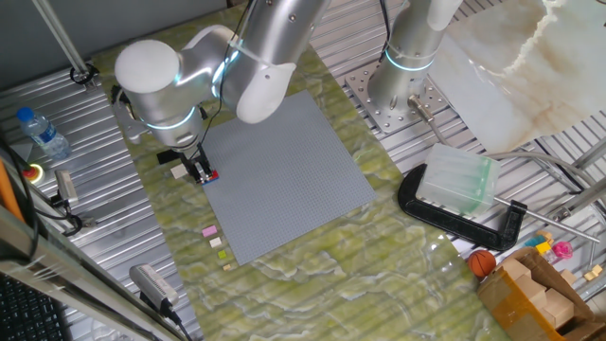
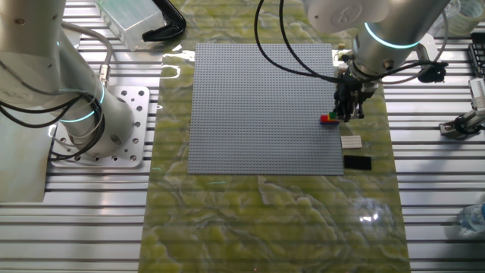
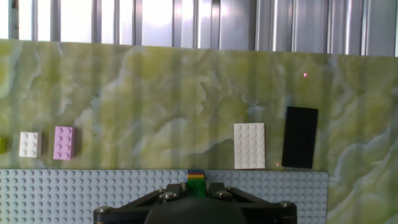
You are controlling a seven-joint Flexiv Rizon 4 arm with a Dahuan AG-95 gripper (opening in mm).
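Note:
My gripper is at the edge of the grey baseplate (image 3: 93,193), its fingers close on both sides of a green brick (image 3: 196,186); it looks shut on it. Orange and blue layers show just beyond the green brick in the wrist view, at the plate's edge. A red brick (image 2: 324,119) sits beside the fingertips in exterior view 2, and red (image 1: 215,174) shows there in exterior view 1 too. The gripper hides most of this small stack, so how its bricks join cannot be seen.
Off the plate's edge lie a white flat brick (image 3: 249,145), a black flat piece (image 3: 300,137), a pink brick (image 3: 63,143) and a small white brick (image 3: 29,144). Most of the baseplate is bare. A clamp (image 1: 464,223) and a cardboard box (image 1: 530,301) stand farther off.

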